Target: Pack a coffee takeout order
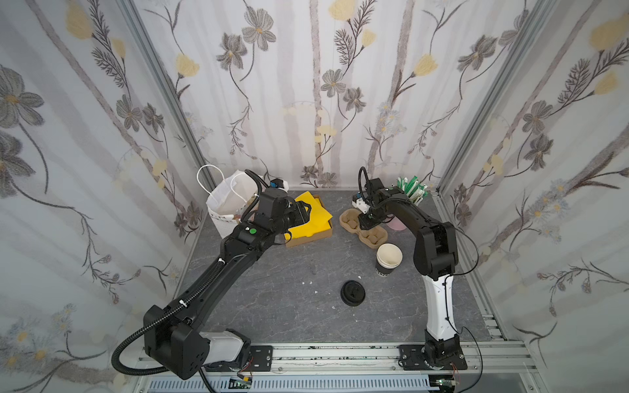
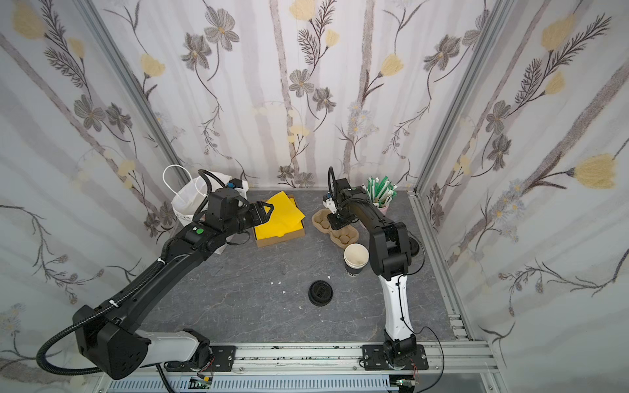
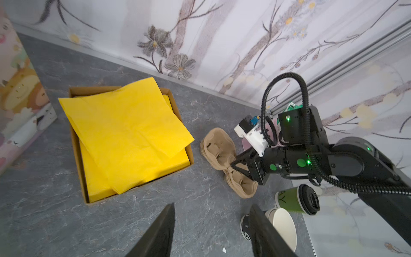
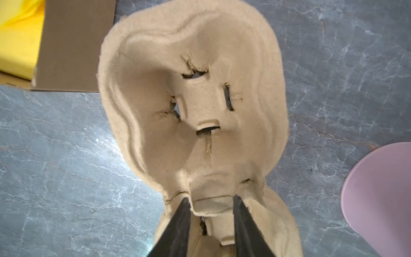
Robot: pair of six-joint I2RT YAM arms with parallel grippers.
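A brown pulp cup carrier [image 1: 372, 237] lies on the table right of centre. Above its narrow middle hangs my right gripper, open, its fingers either side of the bridge in the right wrist view; contact cannot be told. My left gripper is open and empty, held above the table by the yellow-lined box [image 3: 132, 141]. A pair of nested paper cups [image 1: 389, 256] stands in front of the carrier, and a black lid [image 1: 352, 292] lies nearer the front. The white paper bag [image 1: 226, 203] at back left is partly hidden by the left arm.
A pink holder [image 4: 385, 192] with green-wrapped sticks [image 2: 381, 191] stands behind the right arm. A green cup with a black lid [image 3: 295, 199] is at the right, under that arm. The front middle and left of the table are clear apart from the black lid and small white scraps.
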